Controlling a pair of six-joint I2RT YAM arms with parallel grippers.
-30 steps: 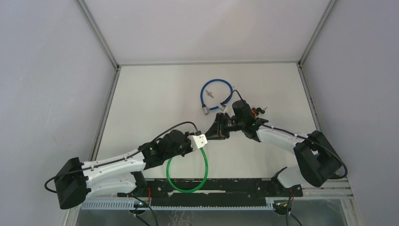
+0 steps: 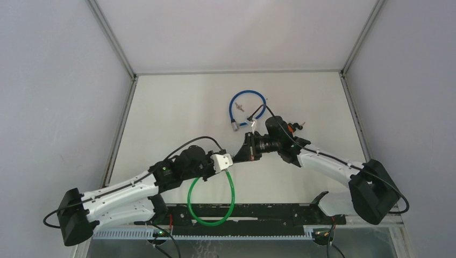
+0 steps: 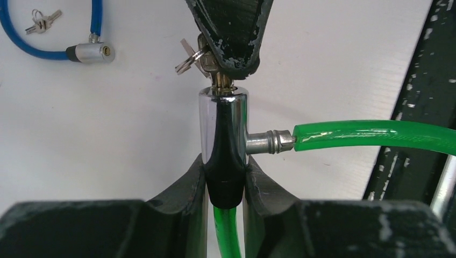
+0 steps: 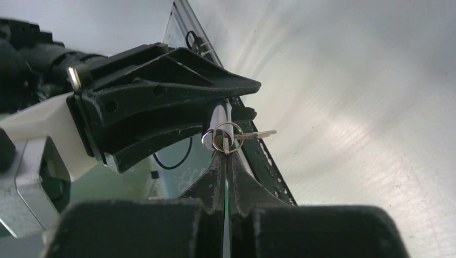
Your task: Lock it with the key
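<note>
The green cable lock [image 2: 232,193] hangs from my left gripper, which is shut on the black-sleeved silver lock body [image 3: 223,115]. A key ring [image 4: 236,127] with keys [image 3: 220,78] sits at the top of that body, one key in or at the keyhole, another sticking out sideways. My right gripper is shut at the key, its tip above the lock in the left wrist view; whether it grips the key's head is hard to tell, as the key is partly hidden there.
A blue cable lock [image 2: 231,110] lies at the back middle, with loose keys [image 2: 240,107] beside it. A small orange-and-black object [image 2: 298,126] is behind the right arm. The left of the table is clear.
Both arms have shifted slightly to the left in the top view, the green lock moving with my left gripper.
</note>
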